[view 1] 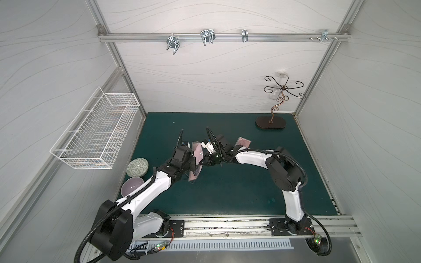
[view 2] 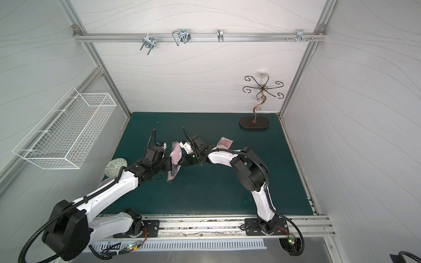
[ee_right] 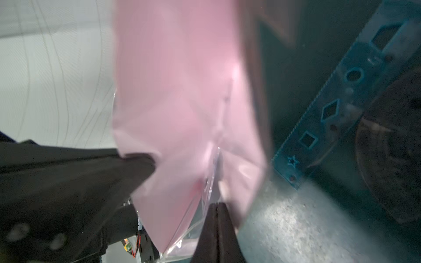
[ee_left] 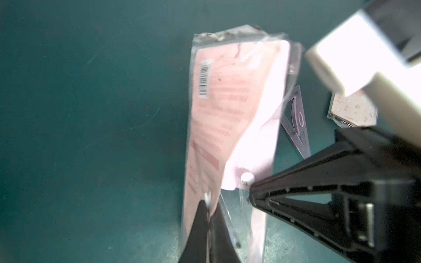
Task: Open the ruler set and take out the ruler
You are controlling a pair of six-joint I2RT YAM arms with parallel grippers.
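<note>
The pink and clear plastic pouch (ee_left: pixel 219 109), with a barcode on its card, hangs upright between the two grippers. At the bottom of the left wrist view, my left gripper is shut on the pouch's pink side. My right gripper is shut, its tips close against the pouch's other side; whether film sits between them cannot be made out. In the right wrist view a clear blue ruler (ee_right: pixel 318 118) with cut-out shapes lies on the table, a round protractor (ee_right: pixel 394 144) beside it. A set square (ee_left: pixel 298 125) shows past the pouch.
A small patterned pink packet (view 1: pixel 243 142) lies behind the right forearm. Plate (view 1: pixel 137 167) and bowl (view 1: pixel 131 186) stand at the left edge. A metal stand (view 1: pixel 270 122) occupies the back right. The table front is clear.
</note>
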